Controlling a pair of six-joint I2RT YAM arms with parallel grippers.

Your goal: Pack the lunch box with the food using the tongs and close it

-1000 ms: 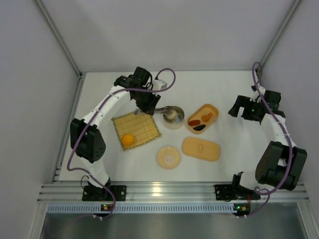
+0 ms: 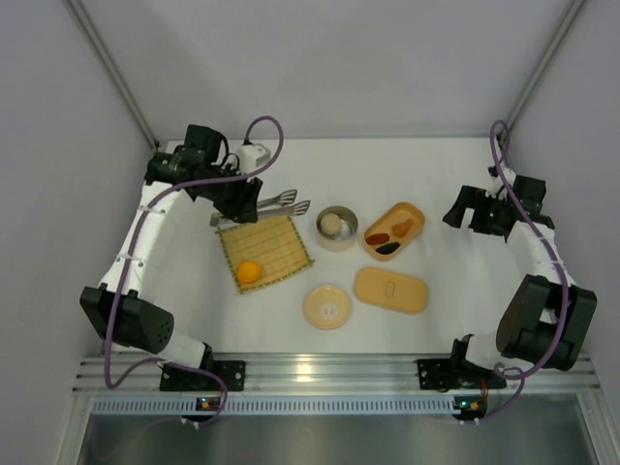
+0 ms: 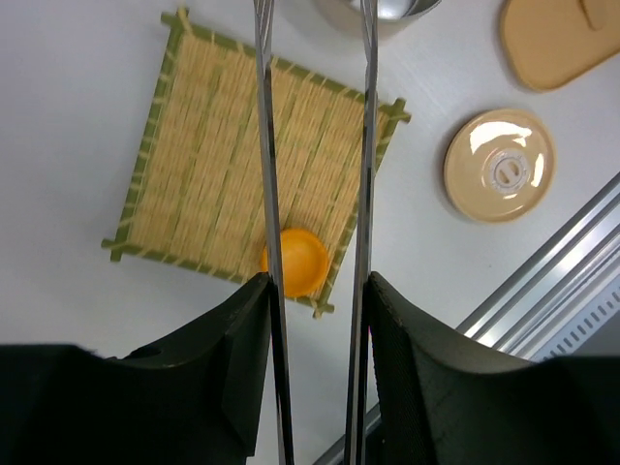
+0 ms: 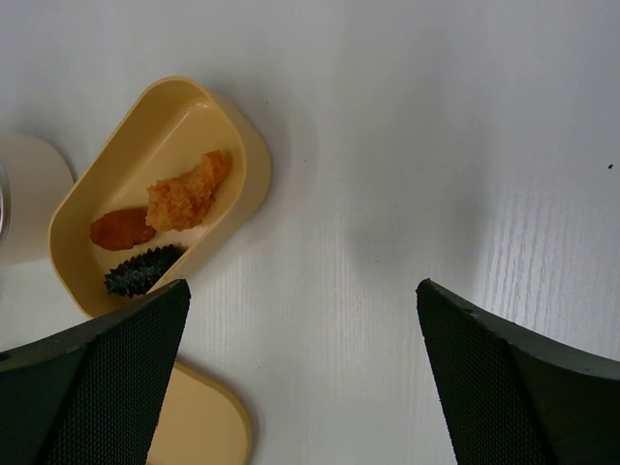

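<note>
The tan lunch box [image 2: 415, 214] holds two brown fried pieces [image 4: 187, 197] and a dark ridged piece [image 4: 141, 271]. Just left of it stands a round grey pot [image 2: 329, 242] with a pale beige item [image 2: 330, 224] inside. Over the far part of the bamboo mat [image 2: 266, 254], my left gripper [image 2: 294, 202] reaches right with long metal tongs; they are open and empty. An orange round piece [image 3: 302, 262] rests on the mat. My right gripper [image 2: 466, 224] hovers right of the lunch box, open with nothing between its fingers.
A tan oblong lid [image 2: 407, 293] lies in front of the lunch box, and a round tan lid [image 3: 500, 165] lies to its left, nearer the front edge. The white table [image 2: 436, 174] is clear behind and right of the box.
My left arm has drawn back to the left, taking the tongs from over the pot to over the mat. The beige item stays in the pot. The right arm is still.
</note>
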